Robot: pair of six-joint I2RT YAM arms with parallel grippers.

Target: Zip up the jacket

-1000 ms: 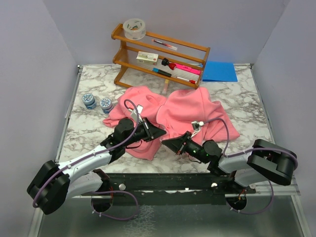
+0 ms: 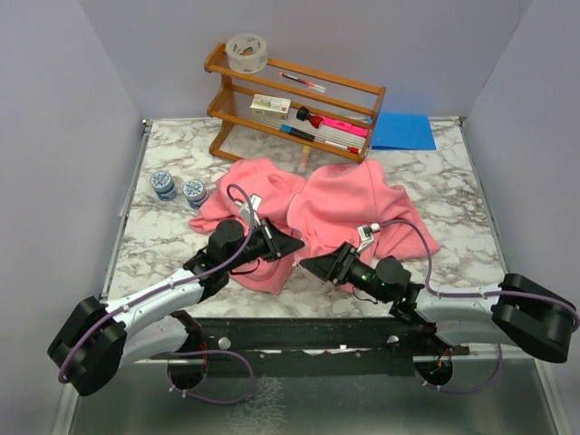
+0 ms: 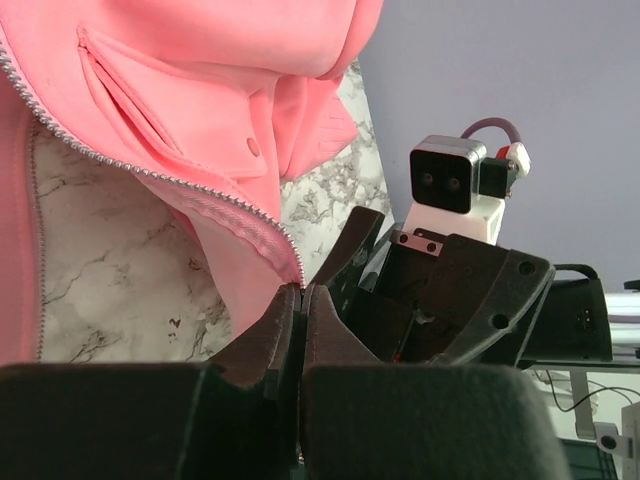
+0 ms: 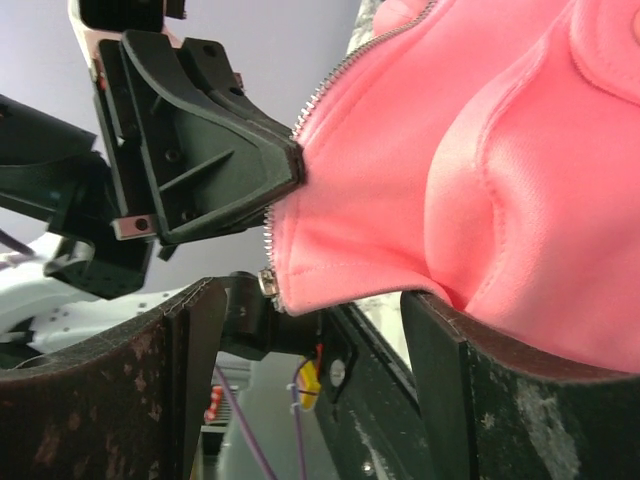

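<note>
The pink jacket (image 2: 353, 199) lies spread on the marble table with its front open. My left gripper is shut on the toothed zipper edge (image 3: 200, 185), with its fingertips at the tape. In the right wrist view, the metal end piece (image 4: 268, 283) of that edge hangs just below the left fingertips, at the jacket's hem corner. My right gripper stands open around and below that corner, its fingers either side, apart from the metal piece. The other zipper edge (image 3: 38, 260) lies loose on the left.
A wooden rack (image 2: 294, 72) with tape and pens stands at the back, beside a blue folder (image 2: 403, 131). Two round tins (image 2: 163, 186) sit on the left. Bare marble (image 2: 145, 245) shows at the sides.
My right arm has swung toward the right and front, and its gripper's fingers look wider apart than a second ago. My left gripper has stayed in place.
</note>
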